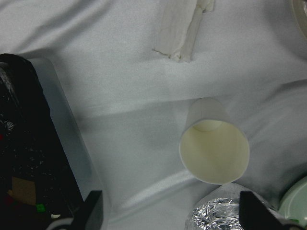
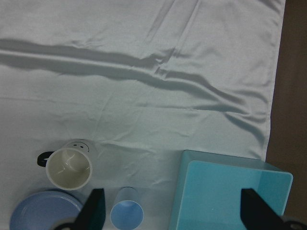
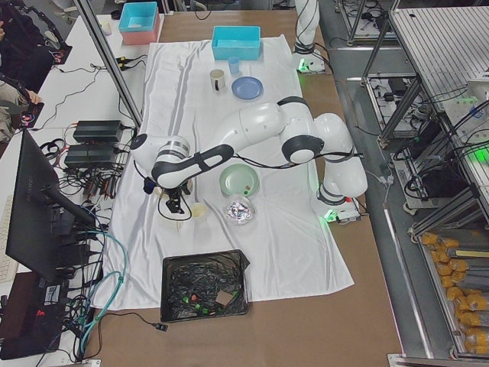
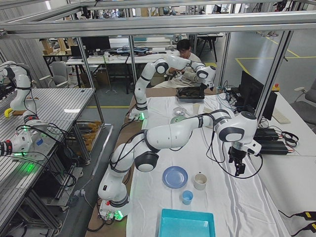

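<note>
In the left wrist view a white cup [image 1: 213,153] lies below my left gripper, with a white paper strip [image 1: 180,28], a foil ball [image 1: 213,214], the edge of a green plate [image 1: 295,206] and a black-lined bin [image 1: 36,153] around it. The left gripper [image 3: 176,202] hangs over these; its fingertips sit at the frame's lower edge, apart. My right gripper is over the far end of the cloth, open, above a blue cup [image 2: 125,214], beside a mug [image 2: 68,167] and a blue plate [image 2: 41,213].
A teal tray [image 2: 225,182] stands near the cloth's edge [image 2: 272,76]. The black bin [image 3: 204,252] is at the opposite end. A monitor [image 3: 34,214] and cables flank the left side of the cloth in the camera left view.
</note>
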